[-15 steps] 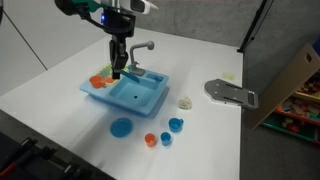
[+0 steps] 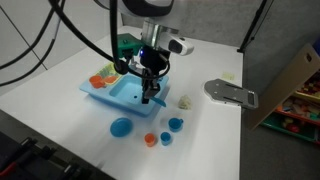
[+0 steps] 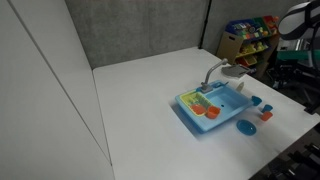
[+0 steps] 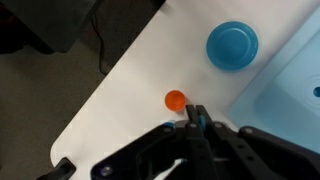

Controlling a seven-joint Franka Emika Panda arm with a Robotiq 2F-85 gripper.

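Observation:
My gripper [image 2: 147,99] hangs over the near right part of the light-blue toy sink [image 2: 124,100], pointing down. In the wrist view my gripper is shut on a small blue item [image 4: 203,121], mostly hidden by the fingers, so its shape cannot be told. On the white table in front of the sink lie a round blue plate [image 2: 121,127], an orange cup [image 2: 151,140] and a blue cup [image 2: 166,138]. Another blue cup [image 2: 176,125] stands just behind these.
Orange and green pieces [image 2: 106,77] fill the sink's left part. A small pale object [image 2: 184,102] stands right of the sink, with a grey metal plate [image 2: 230,93] farther off. The front left of the table is clear; toy shelves [image 3: 249,40] stand beyond it.
The arm has swung right and toward the table's front, from above the sink's left back side to above its near right part. The tableware and sink have stayed put.

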